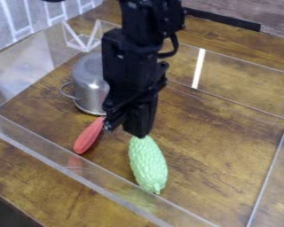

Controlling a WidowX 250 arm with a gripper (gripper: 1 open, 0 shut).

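Note:
The dark robot arm and gripper (pixel 123 123) fill the upper middle of the camera view, low over the table between a red oblong object (pixel 89 136) and a pale green bumpy vegetable (pixel 148 163). The gripper's fingers are dark and blurred against the arm, with nothing visible held. A metal pot (pixel 88 82) with a wire handle stands behind the arm on the left, partly hidden by it.
A wooden table (pixel 222 133) has clear room to the right. Transparent walls or strips run along the left and front, crossing near the red object. A white wire item sits at the back left.

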